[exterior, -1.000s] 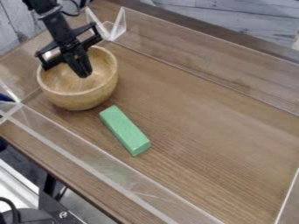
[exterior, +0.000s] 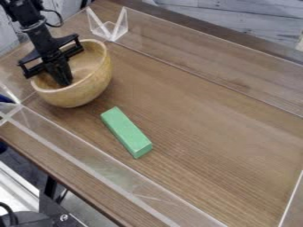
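Observation:
The black gripper reaches down from the top left into the left side of a round tan bowl. Its fingers look shut; whether anything is between them is too small to tell. A green rectangular block lies on the wooden table to the lower right of the bowl, apart from it.
A clear plastic piece stands behind the bowl. The wooden table is otherwise bare across the middle and right. Dark parts lie at the lower-left edge.
The gripper has moved left within the bowl, and the bowl has shifted a little to the left. The green block has not moved.

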